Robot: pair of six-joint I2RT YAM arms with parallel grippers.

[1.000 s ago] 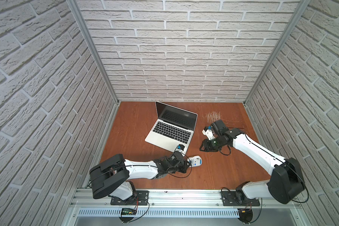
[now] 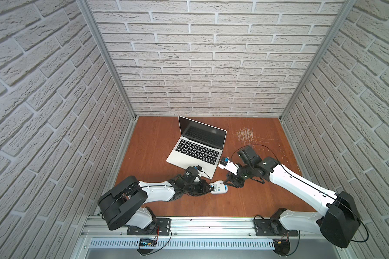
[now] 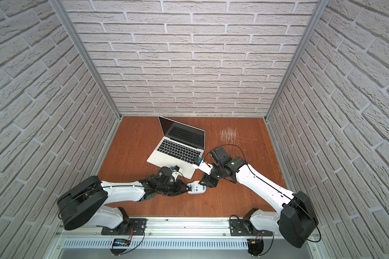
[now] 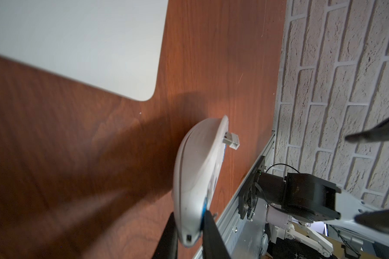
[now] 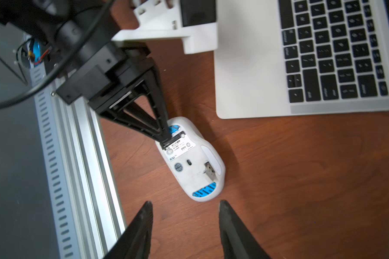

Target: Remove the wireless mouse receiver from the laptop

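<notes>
A white mouse (image 2: 218, 187) is held underside out, with my left gripper shut on its end. In the right wrist view a small metal USB receiver (image 5: 210, 171) sits on the mouse's underside (image 5: 192, 161), protruding from it in the left wrist view. My right gripper is open, its two fingertips just beyond the mouse, nothing between them. The silver laptop (image 2: 185, 159) lies open behind the grippers; I see no receiver in its visible edge.
The laptop's front corner (image 4: 138, 86) is close to the mouse. Bare wooden table (image 2: 144, 146) surrounds them, with the front metal rail (image 5: 86, 172) near the mouse and brick walls on the sides and back.
My left gripper and the mouse have shifted slightly left. My right arm has come forward and to the left, bringing the open gripper nearer the mouse.
</notes>
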